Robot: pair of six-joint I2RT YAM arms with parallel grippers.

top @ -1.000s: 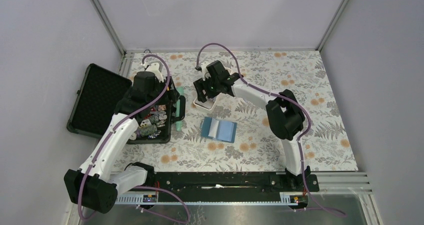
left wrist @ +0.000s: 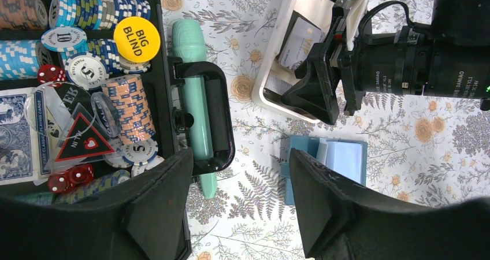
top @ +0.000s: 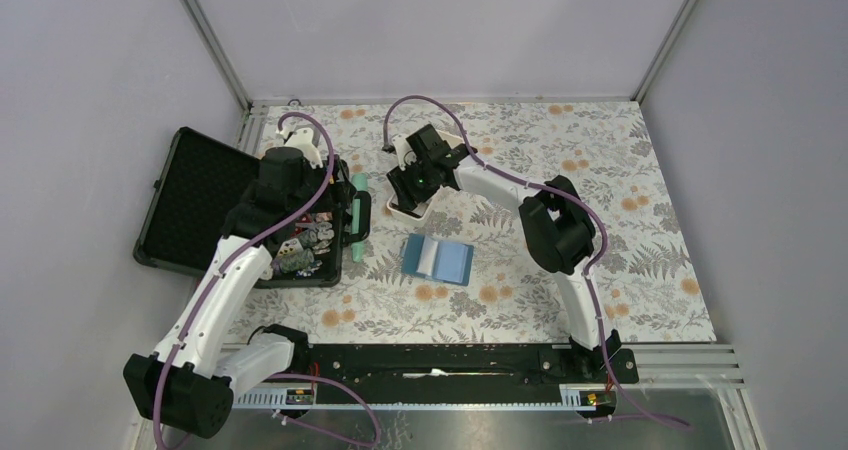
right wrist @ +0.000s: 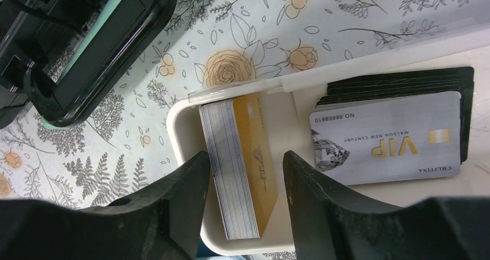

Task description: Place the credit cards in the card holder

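Observation:
In the right wrist view, a thick stack of gold-faced cards [right wrist: 258, 162] sits in the end of the white tray [right wrist: 171, 127], its striped white edges showing. My right gripper is open around this stack; the left finger is close against its edge, and a gap separates the other finger from the gold face. A silver VIP card [right wrist: 390, 138] tops a dark pile farther along the tray. The blue card holder [top: 455, 262] lies spread open on the table, a pale sleeve raised at its middle. My left gripper hangs open and empty near the case.
An open black case [left wrist: 167, 98] full of poker chips, dice and playing cards stands at the left. Beside its handle [left wrist: 228, 115] lies a green rolled item [left wrist: 198, 110]. The right half of the table is clear.
The right arm has shifted slightly left and toward the front over the tray. My left gripper has moved a little leftward. Holder and tray look unmoved.

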